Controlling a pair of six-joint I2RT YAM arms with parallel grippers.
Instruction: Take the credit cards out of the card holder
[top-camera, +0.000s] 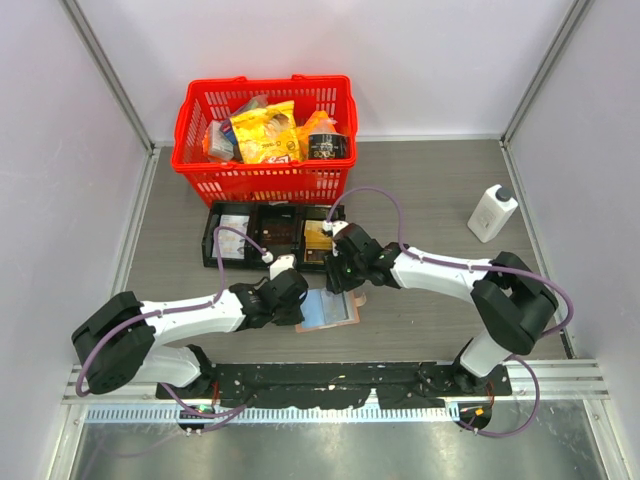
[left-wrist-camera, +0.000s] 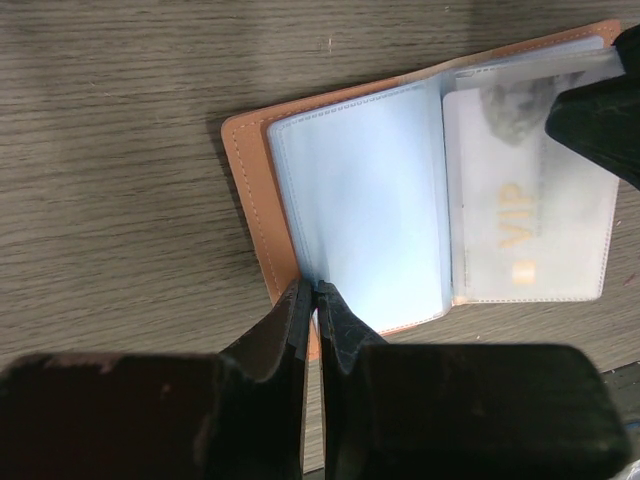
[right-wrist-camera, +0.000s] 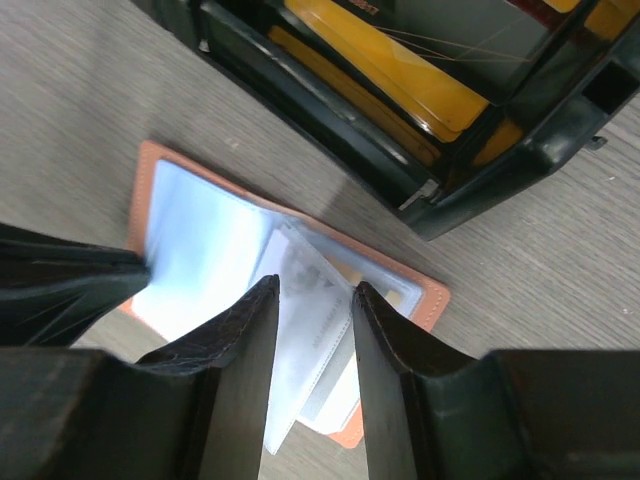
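The brown card holder (left-wrist-camera: 262, 215) lies opened out on the table, with clear sleeves over pale blue. My left gripper pinches its edge at the left side, fingertips nearly together. On the right-hand half, a sleeve holds a white card (left-wrist-camera: 530, 215) marked VIP in gold. In the right wrist view that clear sleeve (right-wrist-camera: 300, 300) is lifted and tilted. My right gripper stands part open over it, its fingers apart, with the sleeve's upper corner against the right finger (right-wrist-camera: 372, 320). Beneath the raised sleeve, more cards (right-wrist-camera: 395, 285) show partly.
A black compartment tray (top-camera: 278, 232) sits just behind the holder, close to my right gripper. Behind it stands a red basket (top-camera: 265, 182) of packaged goods. A white bottle (top-camera: 492, 213) is at the far right; the table's right side is otherwise clear.
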